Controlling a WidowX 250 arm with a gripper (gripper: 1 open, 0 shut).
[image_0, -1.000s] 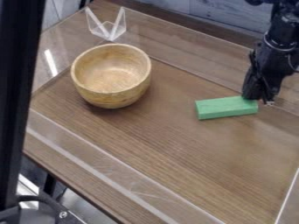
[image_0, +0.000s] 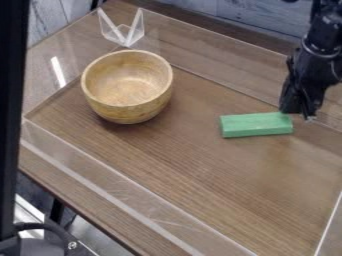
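Observation:
A green rectangular block (image_0: 255, 124) lies flat on the wooden table, right of centre. Just above its right end my gripper (image_0: 290, 104) points down from the upper right, its fingertips shut with nothing visible between them. Whether they touch the block is hard to tell.
A round wooden bowl (image_0: 127, 72) sits on the left part of the table (image_0: 160, 190). A clear angular plastic piece (image_0: 122, 32) stands at the back left. The front and middle of the table are bare, with a dark edge and gear along the left.
The green block has shifted very slightly to the left compared with about a second ago.

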